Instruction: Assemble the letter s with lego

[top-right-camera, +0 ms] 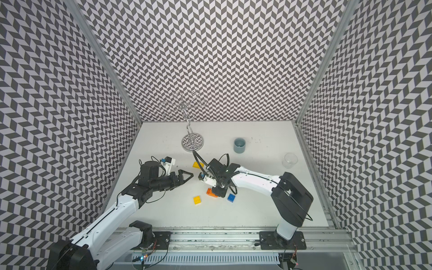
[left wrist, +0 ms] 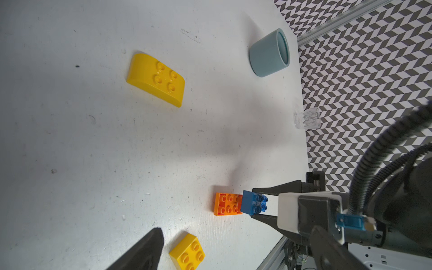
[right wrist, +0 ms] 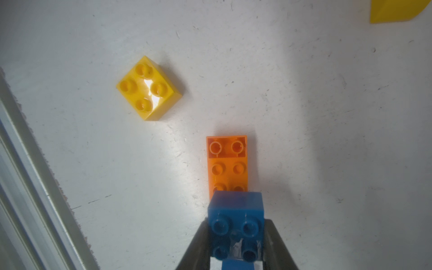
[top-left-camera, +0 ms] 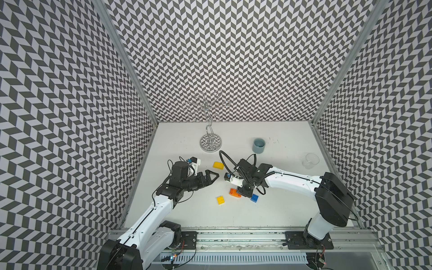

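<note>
My right gripper is shut on a blue brick (right wrist: 235, 202), its studs facing the wrist camera. The held brick covers one end of the orange brick (right wrist: 227, 168), which lies on the table; whether the two touch, I cannot tell. A second blue brick (top-left-camera: 254, 198) rests on the table, partly hidden beneath the held one in the right wrist view. My left gripper (top-left-camera: 214, 176) hovers open and empty to the left. A square yellow brick (right wrist: 148, 90) and a longer yellow brick with a curved end (left wrist: 156, 79) lie loose, apart from the orange one.
Toward the back stand a grey-blue cup (top-left-camera: 258, 145) and a metal stand with a round base (top-left-camera: 210, 142). A clear glass (top-left-camera: 310, 160) is at the right. Bare table surrounds the bricks, with the metal rail (top-left-camera: 252, 230) along the front edge.
</note>
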